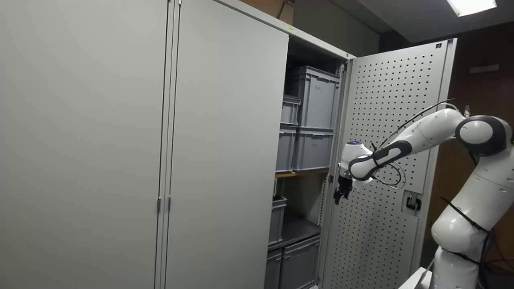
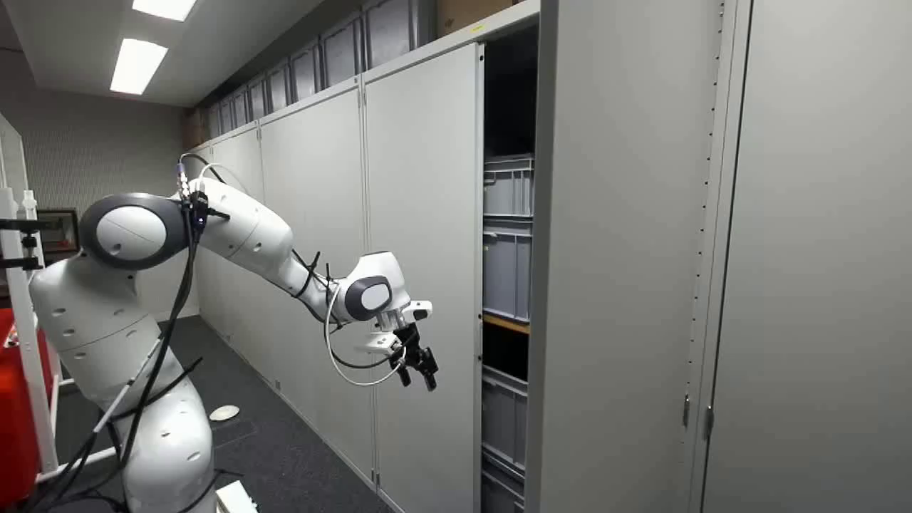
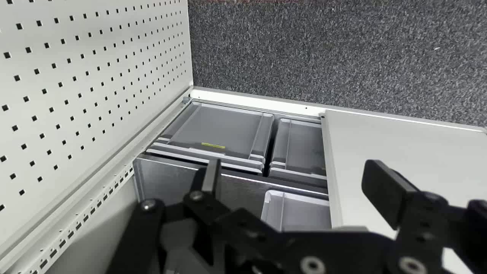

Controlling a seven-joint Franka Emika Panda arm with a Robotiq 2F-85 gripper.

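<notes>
My black gripper stands open, its two fingers wide apart and nothing between them in the wrist view. In exterior view 1 the gripper (image 1: 341, 196) hangs, pointing down, in front of the cabinet's open section, beside the perforated inner side of the swung-out door (image 1: 380, 120). That door's plain outer face (image 2: 624, 256) fills the middle right of exterior view 2. The neighbouring door (image 1: 226, 144) covers the rest of the opening. Grey bins (image 1: 315, 101) stand stacked on an upper shelf, with more bins (image 1: 301, 260) lower down. Whether the gripper touches anything cannot be told, but no contact shows.
More shut grey doors (image 1: 82, 144) run along the cabinet to the left. The door latch (image 1: 413, 202) sits on the open door's inner side. Carpeted floor (image 2: 282, 444) lies free in front of the cabinets. Loose cables (image 2: 338, 363) loop near the wrist.
</notes>
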